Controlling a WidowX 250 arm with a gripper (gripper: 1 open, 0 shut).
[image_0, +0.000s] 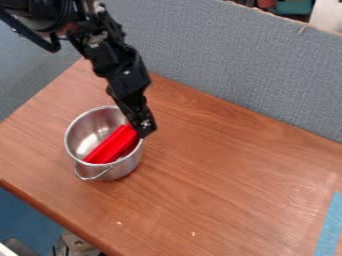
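Observation:
A steel pot (84, 134) with a wire handle stands on the left part of the wooden table, a red bar-shaped object (110, 146) lying tilted inside it. My black gripper (142, 128) hangs over the pot's right rim, beside the red object's upper end. It is open; whether its fingers touch the pot or the object is unclear.
The wooden table (241, 190) is clear to the right, with a blue tape strip (330, 222) at its right edge. A grey padded wall (241, 70) runs along the back.

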